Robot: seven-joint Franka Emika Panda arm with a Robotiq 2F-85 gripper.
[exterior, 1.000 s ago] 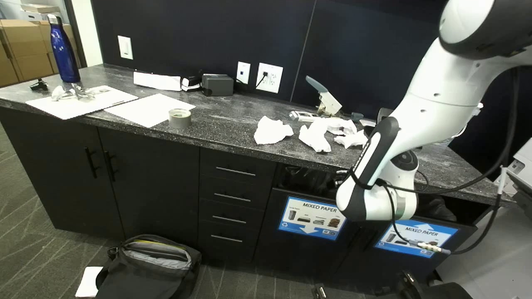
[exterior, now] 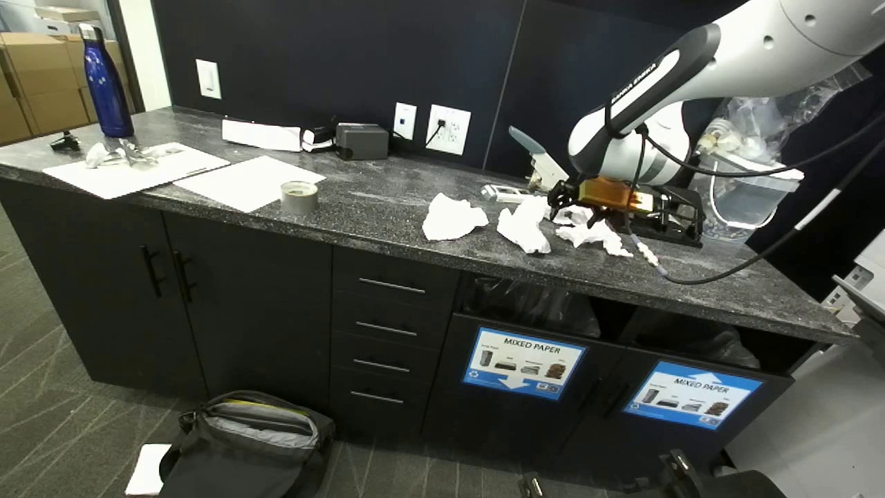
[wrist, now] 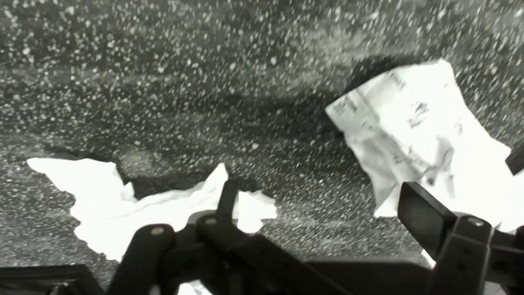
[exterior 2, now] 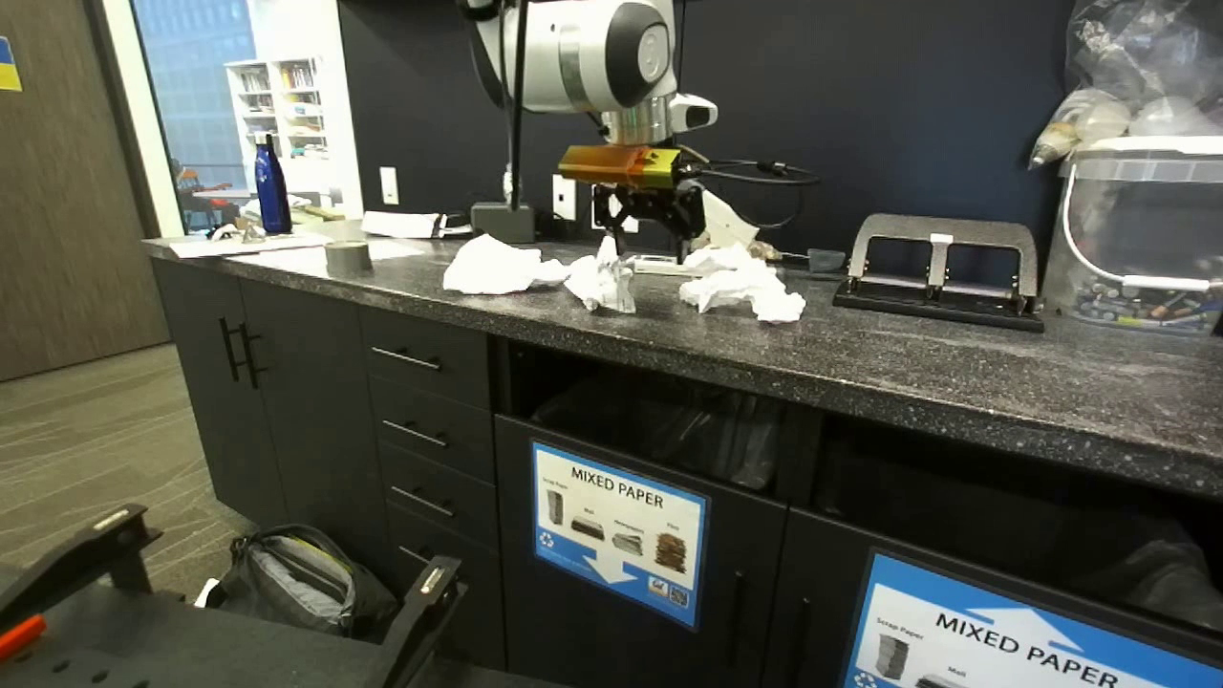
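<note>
Several crumpled white papers lie along the dark speckled counter. In exterior view 1 there is a left paper point(exterior: 452, 217), a middle paper point(exterior: 524, 227) and a right paper point(exterior: 599, 236), close together. My gripper point(exterior 2: 651, 247) hangs over the counter just above and behind the papers, its fingers pointing down. The wrist view has the gripper open, bare counter between its fingers. One crumpled paper point(wrist: 123, 211) lies partly behind the left finger; a printed, creased paper point(wrist: 417, 118) reaches under the right finger.
A hole punch point(exterior 2: 940, 269) and a clear bin point(exterior 2: 1129, 229) stand on the right. Behind the papers is a stapler point(exterior: 543, 170). A tape roll point(exterior: 299, 198), flat sheets point(exterior: 249, 182) and a blue bottle point(exterior: 106, 87) occupy the left. Below are drawers and paper-bin openings point(exterior: 531, 306).
The arm has risen from in front of the bin cabinets to above the counter, by the right-hand papers. The left and middle papers lie where they were.
</note>
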